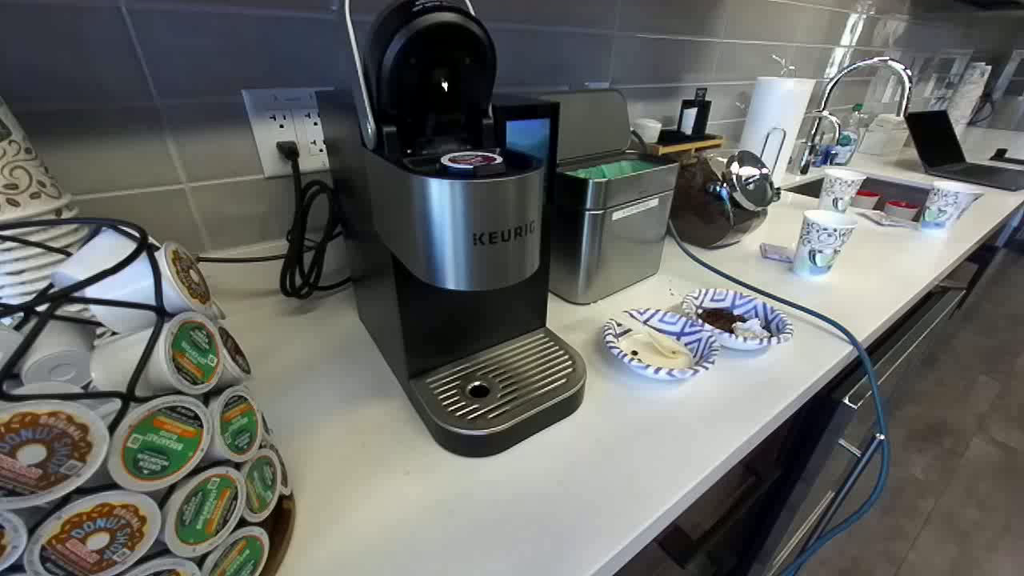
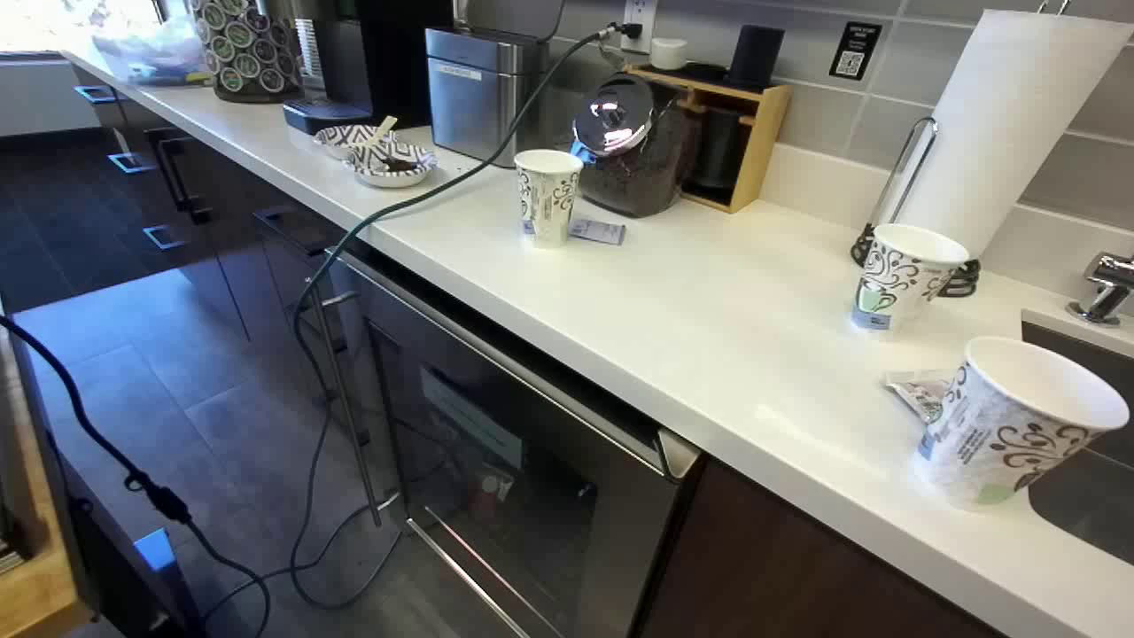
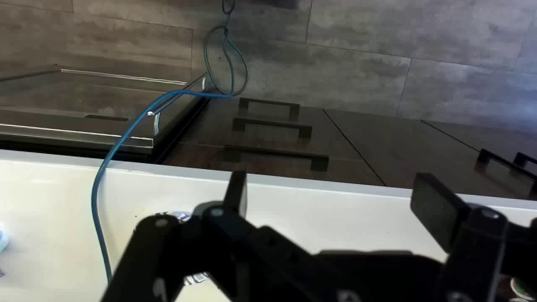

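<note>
My gripper shows only in the wrist view, its black fingers spread wide over the counter's front edge with nothing between them. Neither exterior view has the arm in it. A silver and black Keurig coffee maker [image 1: 461, 230] stands on the white counter with its lid raised. In its top rests a pod [image 1: 471, 162]. The drip tray [image 1: 504, 384] below is bare. Two patterned paper bowls sit to the right of the machine: one bowl [image 1: 662, 344] has a pale stick and creamy contents, the other bowl [image 1: 739, 318] dark contents and something white.
A holder piled with coffee pods [image 1: 158, 437] fills the near left. Behind the bowls is a metal bin [image 1: 614, 226]. A blue cable [image 1: 859, 355] hangs across the counter's edge. Paper cups, such as one cup [image 2: 547, 197], stand towards the sink. Counter room lies before the coffee maker.
</note>
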